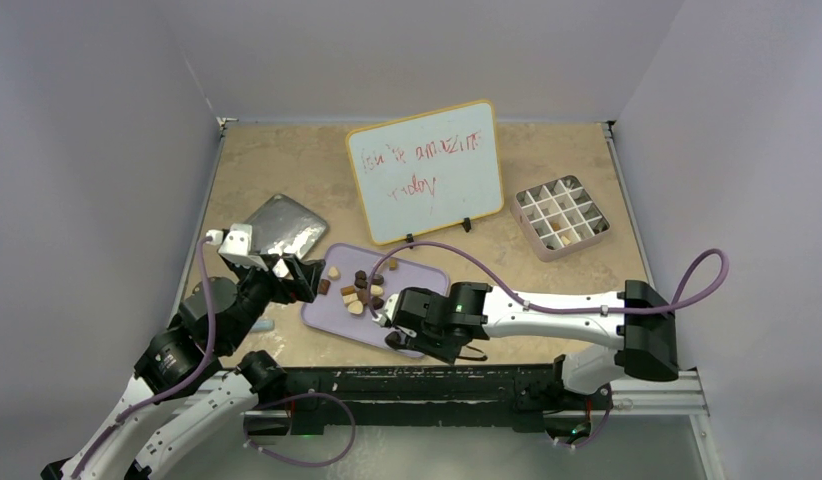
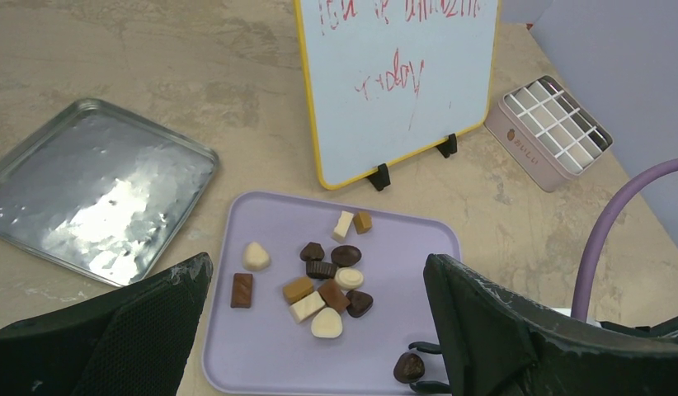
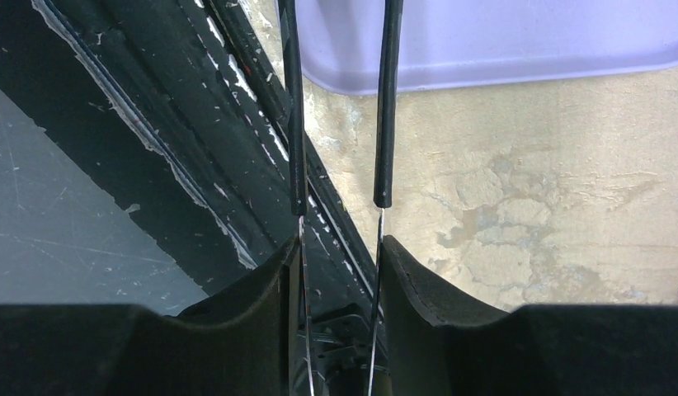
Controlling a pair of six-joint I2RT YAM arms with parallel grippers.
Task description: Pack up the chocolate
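Assorted chocolates, dark, brown and cream, lie on a lilac tray (image 1: pixel 327 312), most clustered in its middle. At the tray's near right, a dark round chocolate (image 2: pixel 408 368) sits between or beside the thin fingertips of my right gripper, seen in the left wrist view. In the right wrist view those long fingers (image 3: pixel 385 132) stand part open; their tips are out of frame. My left gripper is open, held above the tray's left side with nothing between its fingers. A pink box (image 1: pixel 537 238) with a white grid of compartments stands at the right, a few pieces visible inside.
A metal tray (image 1: pixel 285 222) lies back left. A whiteboard (image 1: pixel 427 170) with red writing stands on small black stands behind the lilac tray. The table's dark front edge (image 1: pixel 407 385) runs below the right gripper. Bare table lies between the board and the box.
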